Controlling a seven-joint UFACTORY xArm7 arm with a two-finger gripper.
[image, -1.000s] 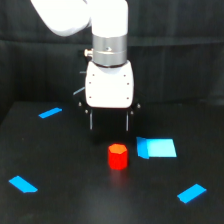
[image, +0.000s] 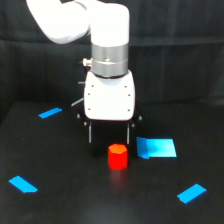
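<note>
A red block (image: 118, 160) with a roughly six-sided outline rests on the black surface near the middle of the view. Above it in the picture, my gripper (image: 109, 135) points downward with its dark fingers spread wide. Nothing is between them. The fingertips appear slightly higher in the image than most of the block. From this single angle I cannot tell their exact height or depth relative to it.
To the block's right lies a flat blue patch (image: 159, 148) with a darker blue left part. Blue strips mark the surface at back left (image: 50, 113), front left (image: 22, 184) and front right (image: 190, 193). Black curtain hangs behind; the front middle is clear.
My gripper has come down toward the block, its fingers still spread. The red block and the blue markings appear unmoved.
</note>
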